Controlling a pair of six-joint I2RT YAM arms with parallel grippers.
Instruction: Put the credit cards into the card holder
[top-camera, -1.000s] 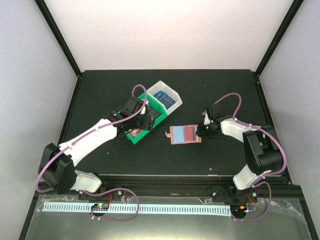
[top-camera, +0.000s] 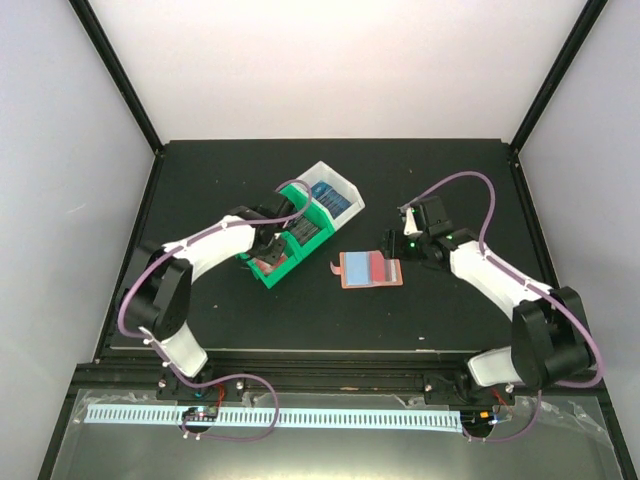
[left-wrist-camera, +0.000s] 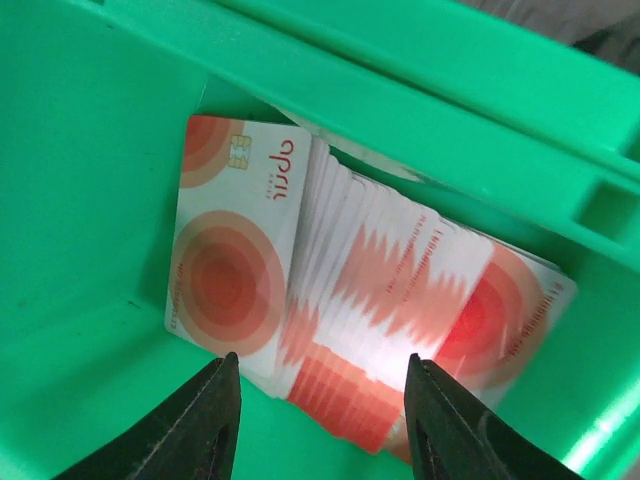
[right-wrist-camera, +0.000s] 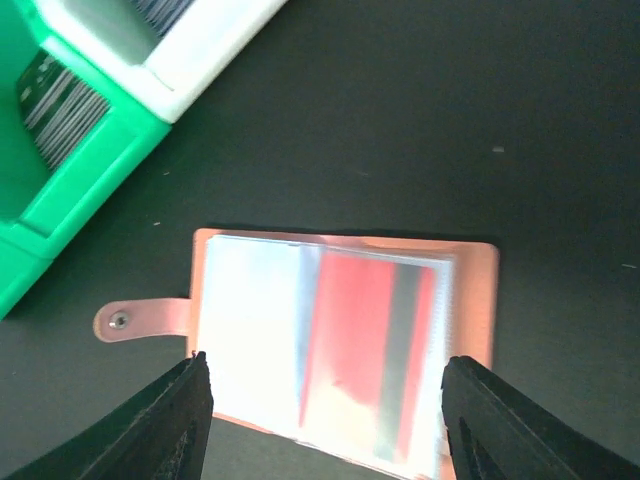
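Note:
Several red-and-white credit cards (left-wrist-camera: 380, 290) lie fanned in a compartment of the green bin (top-camera: 268, 277); one leans upright-looking against its left side in the left wrist view. Over them hovers my left gripper, partly open, with clear space between its fingertips and none of the cards held. The open card holder (right-wrist-camera: 345, 345), orange-brown with a snap strap, lies flat on the black table. Clear sleeves fill it, and pinkish-red and grey bands show through. My right gripper is above the holder, open and empty.
A white bin (top-camera: 340, 205) with dark blue cards adjoins the green bin's upper right. The green bin's other compartment holds dark cards (top-camera: 305, 232). Bare black table (top-camera: 430, 320) surrounds the holder.
Over the last second my left gripper has shifted left and lower over the green bin. My right arm has pulled back from the holder. The holder stays in place.

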